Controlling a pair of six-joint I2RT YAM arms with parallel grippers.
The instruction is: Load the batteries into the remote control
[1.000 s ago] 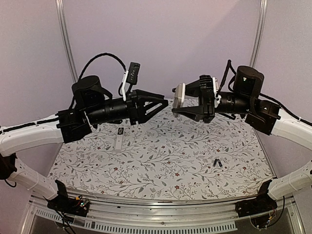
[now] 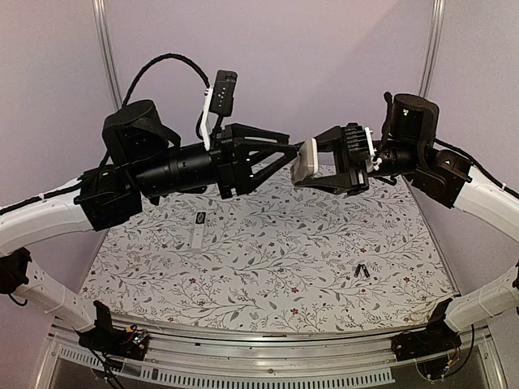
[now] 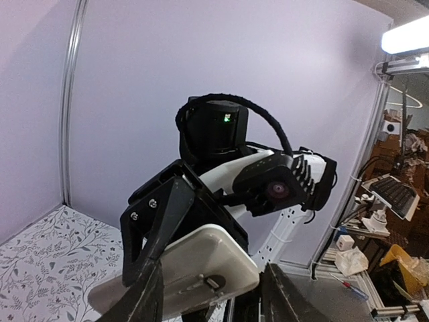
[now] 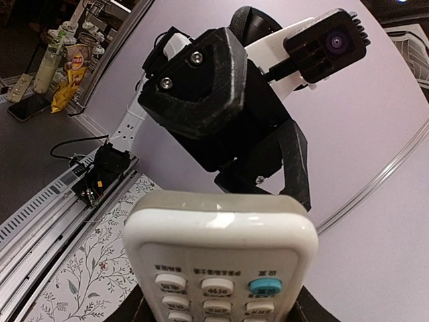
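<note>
In the top view the white remote control (image 2: pixel 306 162) is up in the air, tilted, with my right gripper (image 2: pixel 298 167) shut on it. Its button face, with white keys and a blue key (image 4: pixel 265 286), fronts the right wrist view. From the left wrist view the remote (image 3: pixel 208 258) shows a plain side with a small dark opening. My left gripper (image 2: pixel 292 146) is part open right at the remote's upper left; whether its fingers touch it cannot be told. Two small dark batteries (image 2: pixel 361 271) lie on the table at right.
A slim white piece with a dark end (image 2: pixel 199 232) lies on the left of the patterned table (image 2: pixel 268 259). The table's middle is bare. A metal rail (image 2: pixel 259 352) runs along the front edge.
Over the last second my left gripper has moved right, closing the gap to the remote. The right gripper has shifted slightly with the remote still in it. The batteries have not moved.
</note>
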